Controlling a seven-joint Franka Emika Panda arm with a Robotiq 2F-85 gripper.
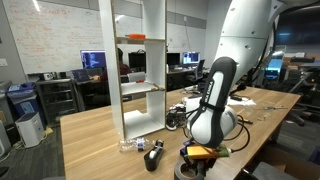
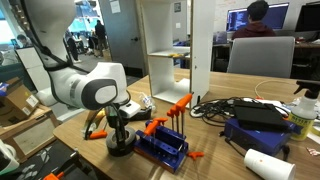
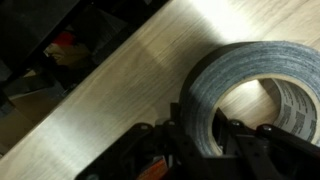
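A roll of grey tape fills the right side of the wrist view, its pale cardboard core showing. My gripper is shut on the near side of its ring, one finger inside the hole and the other outside. In exterior view 2 the dark roll sits low by the table's near edge, with the gripper above and against it. Exterior view 1 shows the roll at the bottom, partly hidden by the arm. Whether it touches the table is hard to tell.
Close beside the roll stands a blue rack with orange-handled tools. A white shelf rises behind. A blue box and a white cylinder lie to the right. Bare tabletop spreads left in exterior view 1.
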